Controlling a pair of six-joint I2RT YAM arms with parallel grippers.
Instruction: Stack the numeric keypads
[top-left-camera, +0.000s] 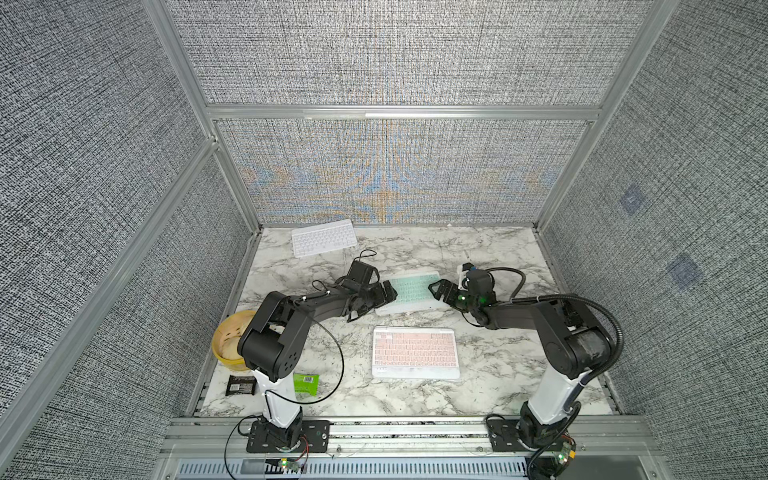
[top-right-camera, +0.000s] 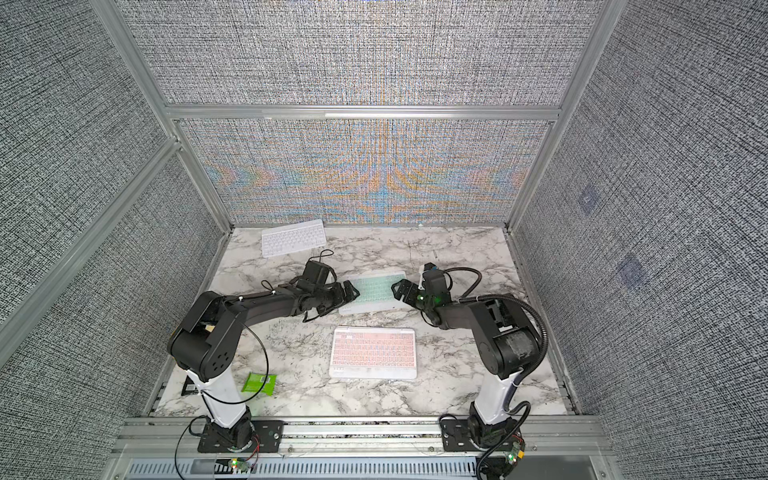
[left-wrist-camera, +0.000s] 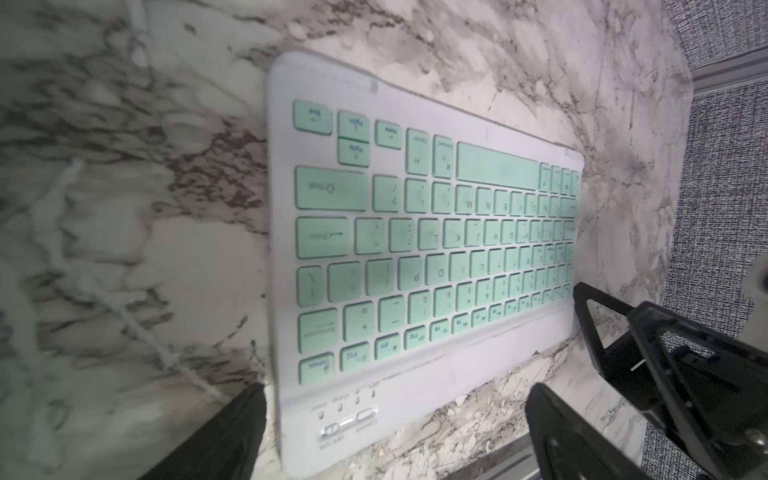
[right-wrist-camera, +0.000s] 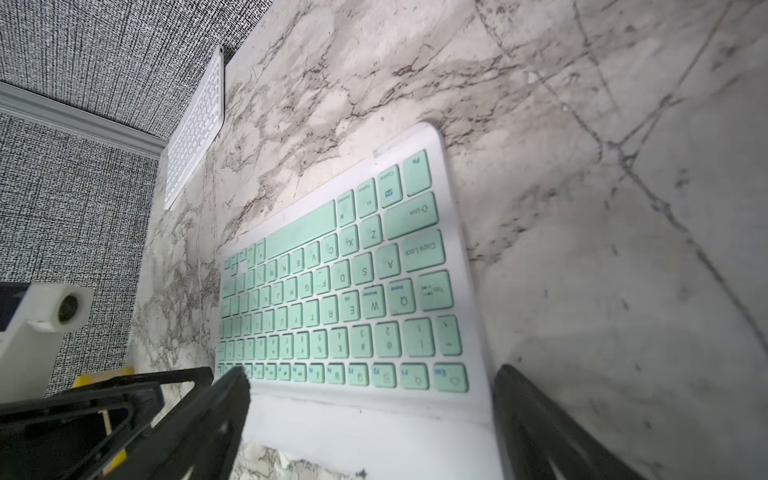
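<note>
A white keyboard with mint-green keys (top-left-camera: 413, 289) lies flat mid-table. My left gripper (top-left-camera: 391, 291) is at its left end and my right gripper (top-left-camera: 437, 289) at its right end. Both stand open; in the left wrist view the fingers (left-wrist-camera: 228, 440) are wide apart, and in the right wrist view the fingers (right-wrist-camera: 536, 424) are too, with the keyboard's near edge between them. Whether either touches it I cannot tell. Closer to the front lies a white keyboard with pink keys (top-left-camera: 416, 353). An all-white keyboard (top-left-camera: 324, 238) rests slightly turned at the back left.
By the left arm, partly covered, stands a yellow bowl (top-left-camera: 228, 340). A dark packet (top-left-camera: 241, 385) and a green packet (top-left-camera: 305, 384) lie at the front left. Bare marble extends right of the pink keyboard and along the back right.
</note>
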